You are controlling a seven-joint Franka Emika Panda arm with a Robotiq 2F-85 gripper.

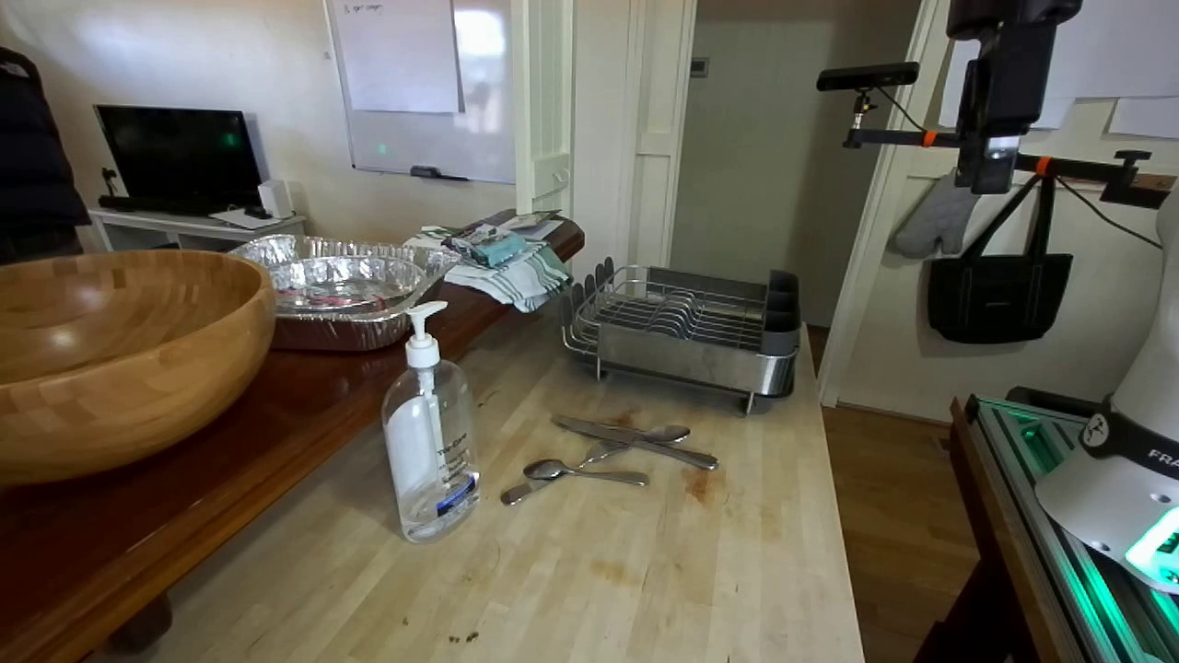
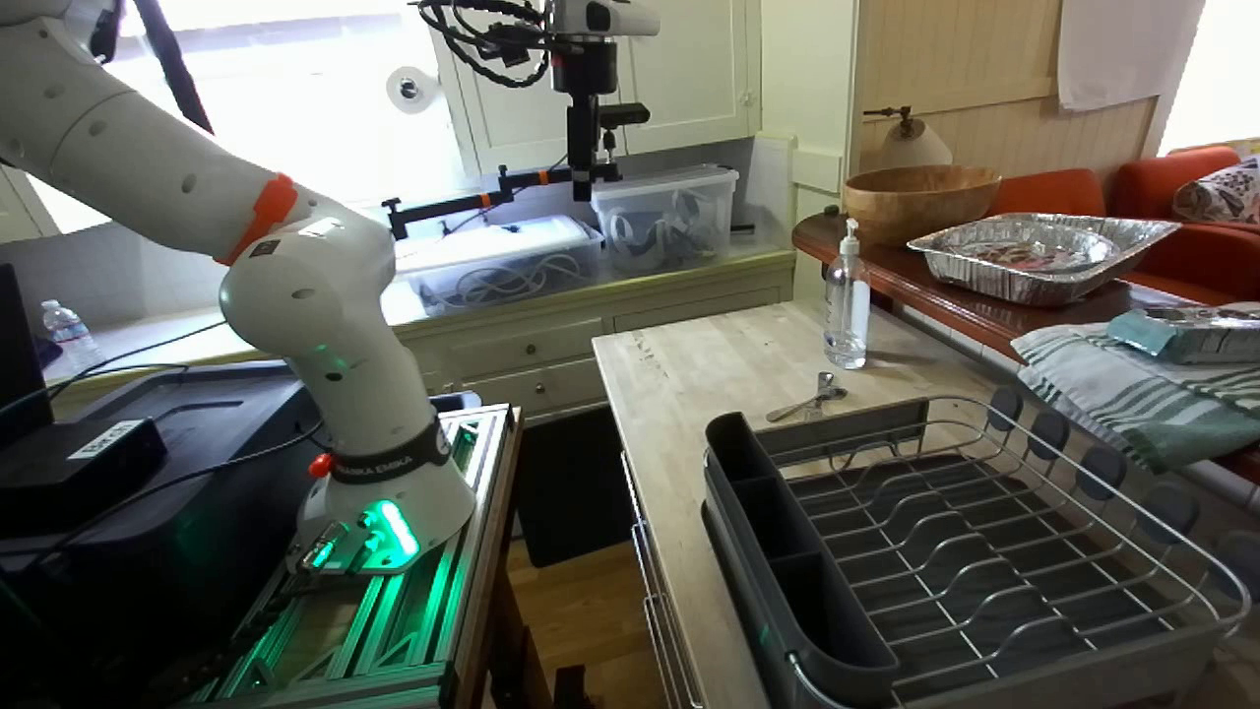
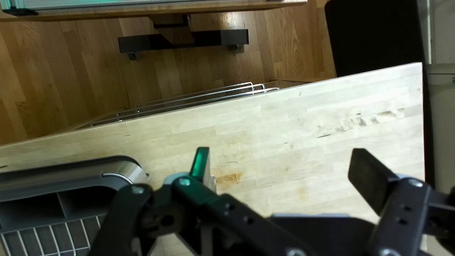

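Observation:
My gripper is open high above the table, its fingers (image 3: pixel 199 164) far apart with nothing between them. In exterior view 1 the gripper (image 1: pixel 986 166) hangs at the upper right, well away from the cutlery. On the wooden table lies a small crossed pile: a knife (image 1: pixel 680 451), a spoon (image 1: pixel 669 435) and another spoon (image 1: pixel 608 477) in front. Behind the pile stands a dish rack (image 1: pixel 674 355) with a grey utensil holder (image 1: pixel 782 315) on its right side; the holder (image 2: pixel 815 567) has empty compartments. The cutlery is mostly hidden by the gripper in the wrist view.
A clear pump bottle (image 1: pixel 431 453) stands left of the cutlery. On the higher dark wooden counter (image 1: pixel 332 398) are a large wooden bowl (image 1: pixel 133 365), foil trays (image 1: pixel 343 287) and a striped towel (image 1: pixel 525 282). The front of the table (image 1: pixel 663 586) is clear.

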